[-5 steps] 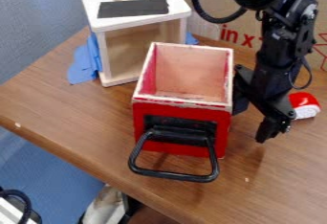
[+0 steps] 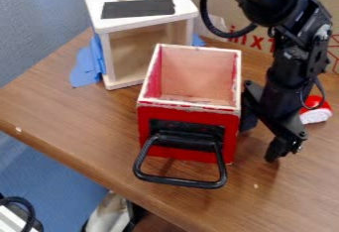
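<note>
A red open box (image 2: 157, 107) stands on the wooden table (image 2: 69, 152), with a pale pink inside and a black handle (image 2: 180, 179) sticking out from its front. The black robot arm (image 2: 291, 48) comes down from the top right. Its gripper (image 2: 265, 137) is low at the right side of the red box, close to it or against it. The gripper is open, with its two fingers apart.
A white wooden cabinet (image 2: 129, 52) with a dark strip on top stands at the back left with crumpled blue tape at its base. A red and white object (image 2: 315, 110) lies right of the gripper. A cardboard sheet (image 2: 323, 18) is behind. The left front of the table is clear.
The arm and gripper have shifted slightly downward over the last second. The red box and the other objects look unmoved.
</note>
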